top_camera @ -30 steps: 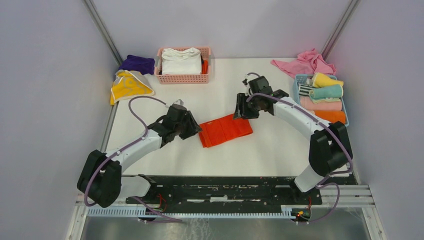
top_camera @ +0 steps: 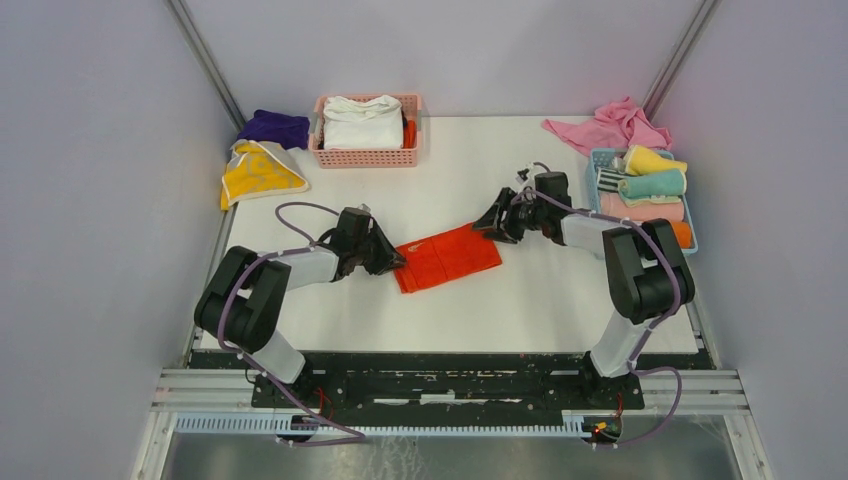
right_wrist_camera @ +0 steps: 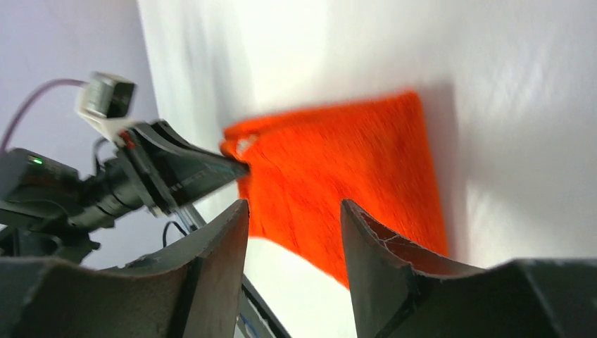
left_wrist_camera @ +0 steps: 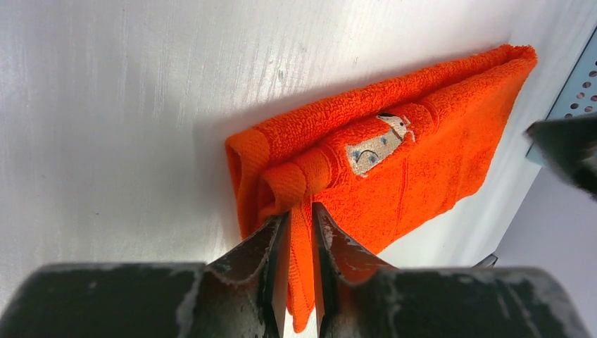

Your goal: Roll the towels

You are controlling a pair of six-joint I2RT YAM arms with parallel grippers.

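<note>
A folded orange-red towel lies slanted across the middle of the table, with a small embroidered patch near its left part. My left gripper is shut on the towel's left end, a fold of it pinched between the fingertips. Over the towel's other end, my right gripper stands open, its fingers apart. In the right wrist view the towel passes beyond those fingers, somewhat blurred. I cannot tell whether they touch it.
At the back left a pink basket holds white cloth, beside purple and yellow towels. At right stands a blue basket of rolled towels, with a pink towel behind it. The front of the table is clear.
My left gripper came down to the towel's left end and shut on it, and the towel has since shifted slightly left. The right gripper lowered and moved rightward over the right end.
</note>
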